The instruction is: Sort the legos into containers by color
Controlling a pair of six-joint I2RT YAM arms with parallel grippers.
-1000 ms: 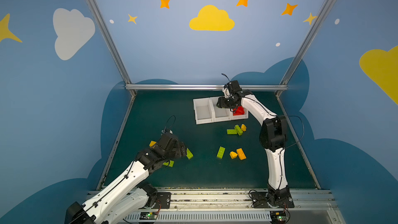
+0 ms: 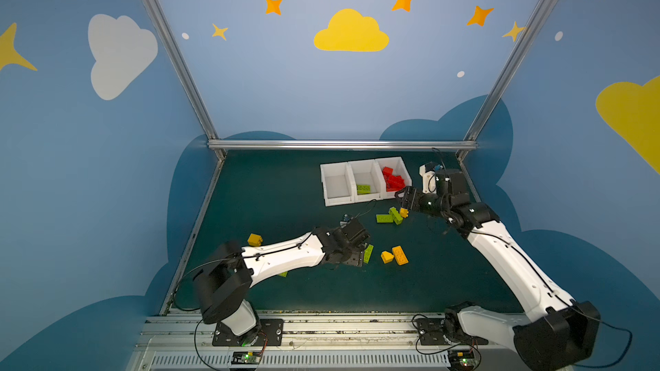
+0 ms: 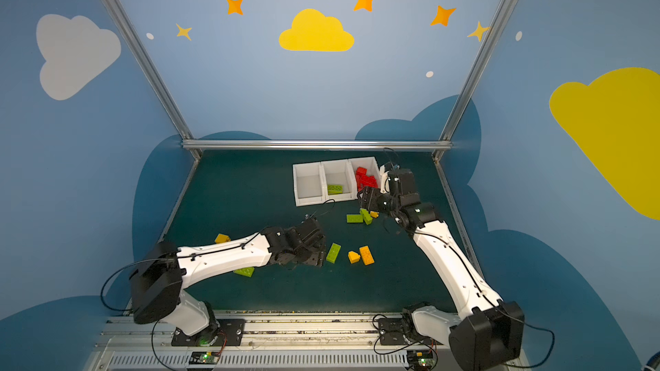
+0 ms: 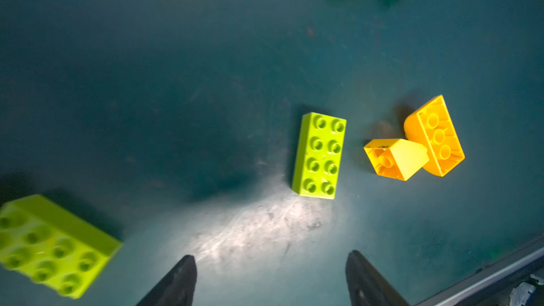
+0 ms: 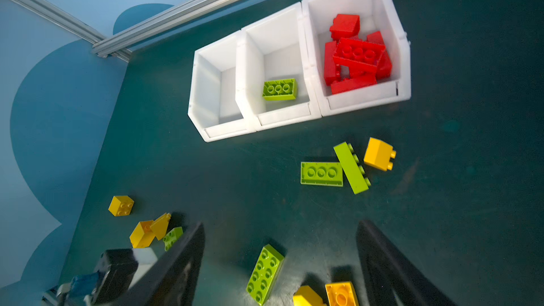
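My left gripper (image 2: pixel 352 255) hovers over the mat, open with nothing between its fingers; in the left wrist view a green brick (image 4: pixel 317 154) lies beyond its fingertips, another green brick (image 4: pixel 56 246) at lower left. My right gripper (image 2: pixel 410 199) is open above the mat just in front of the white containers. The left compartment (image 5: pixel 227 90) is empty, the middle holds one green brick (image 5: pixel 279 89), the right holds red bricks (image 5: pixel 358 53). Two green bricks (image 5: pixel 320 174) and a yellow block (image 5: pixel 378 153) lie in front of them.
Yellow pieces (image 4: pixel 433 133) lie near the front middle. More yellow (image 5: pixel 120 205) and green bricks are at the left, partly hidden by my left arm. The back left and right edge of the mat (image 2: pixel 247 178) are fairly clear.
My left gripper has moved right toward the middle bricks. My right gripper has come out from over the containers toward the front right, and a green brick now shows in the middle compartment.
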